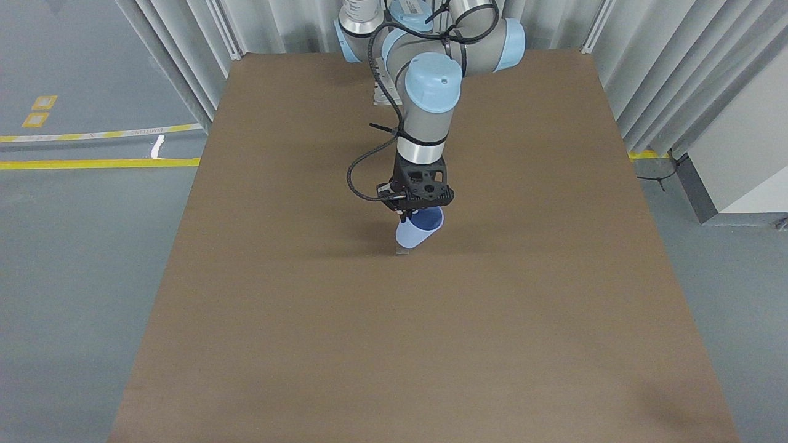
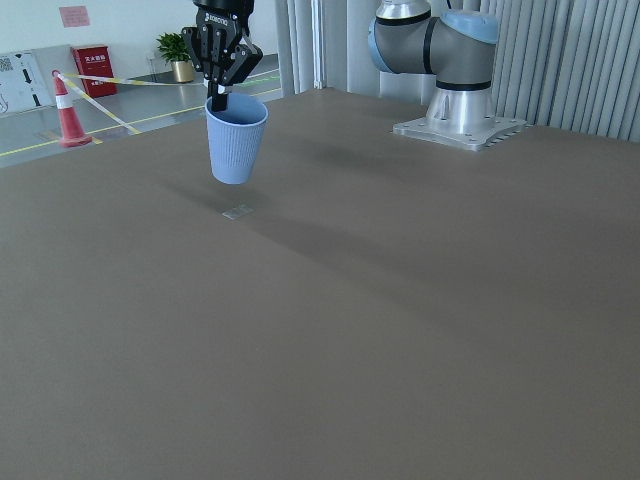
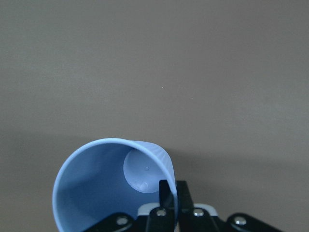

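A light blue plastic cup (image 1: 417, 233) (image 2: 236, 150) (image 3: 96, 188) hangs above the table, roughly upright in the left view. My gripper (image 1: 406, 214) (image 2: 218, 92) is shut on the cup's rim, one finger inside and one outside the wall. In the wrist view the cup's empty inside and round bottom show.
The brown tabletop (image 1: 421, 339) (image 2: 350, 350) is bare apart from a small transparent patch (image 2: 238, 212) below the cup. The robot's mount (image 2: 458, 130) stands at the back edge, before grey curtains.
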